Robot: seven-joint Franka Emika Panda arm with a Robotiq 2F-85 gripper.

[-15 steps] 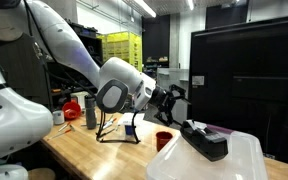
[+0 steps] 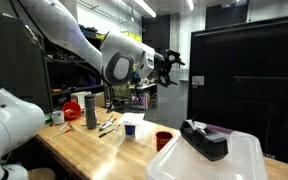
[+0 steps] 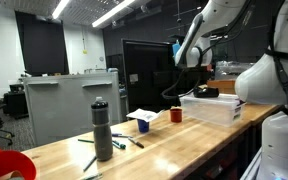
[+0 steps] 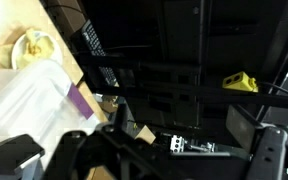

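Observation:
My gripper [image 2: 170,68] hangs in the air, its fingers apart and nothing between them. In exterior view 1 it is above and to the left of a black box-like object [image 2: 206,142], which rests tilted on the edge of a white bin [image 2: 246,158]. A red mug [image 2: 164,139] stands beside the bin, and a blue cup [image 2: 130,129] is farther left on the wooden table [image 2: 84,150]. In the wrist view the white bin [image 4: 46,125] lies at the left, with a bowl [image 4: 34,48] of something yellow beyond it.
A dark bottle [image 3: 103,130] stands on the table, with a red pot [image 3: 9,164] at the left end. Several utensils lie around the bottle. A tall black cabinet [image 2: 246,75] rises behind the bin. Bare table shows in front of the mugs.
My arm has lifted and straightened, so the gripper is clearly higher, farther above the red mug and bin. The black object, mug and cup have not moved.

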